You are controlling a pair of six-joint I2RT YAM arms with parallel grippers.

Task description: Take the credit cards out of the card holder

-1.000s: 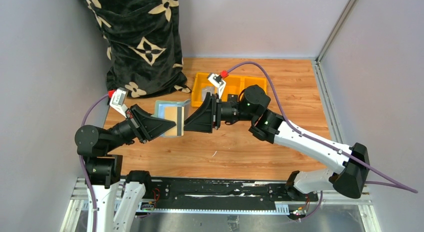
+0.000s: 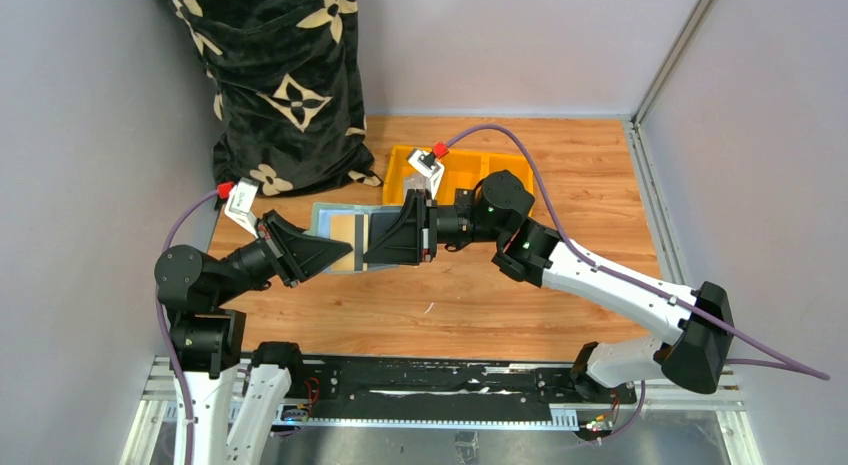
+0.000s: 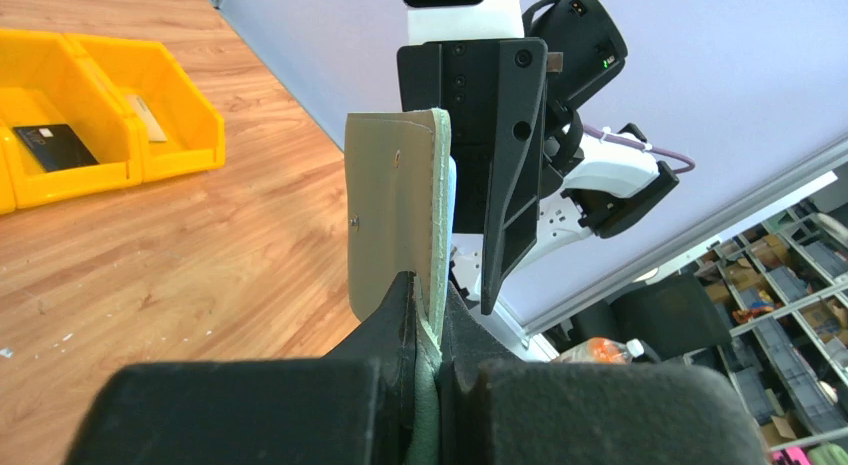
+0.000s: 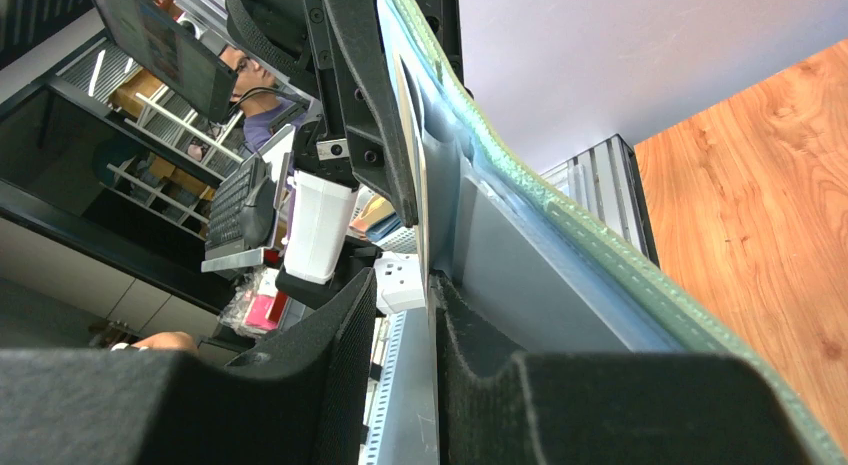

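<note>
My left gripper (image 2: pixel 350 253) is shut on the card holder (image 2: pixel 322 219), a thin pale green and blue folder held upright above the table. In the left wrist view the holder (image 3: pixel 388 200) shows its tan outer side. A tan card with a dark stripe (image 2: pixel 343 231) lies against it in the top view. From the right, my right gripper (image 2: pixel 366 253) meets the holder, its fingers part open. The right wrist view shows a thin card edge (image 4: pixel 421 200) between those fingers, with a gap on the left side; the holder's green rim (image 4: pixel 600 247) runs beside it.
Behind the arms stands an orange divided tray (image 2: pixel 388 193); a dark card (image 3: pixel 57 147) and a pale card (image 3: pixel 148 120) lie in its compartments. A dark patterned cushion (image 2: pixel 290 95) fills the back left. The table's front half (image 2: pixel 500 315) is mostly clear.
My right gripper has shifted slightly left over the past second, in against the holder, whose right side is now mostly behind its fingers. The left gripper has barely moved.
</note>
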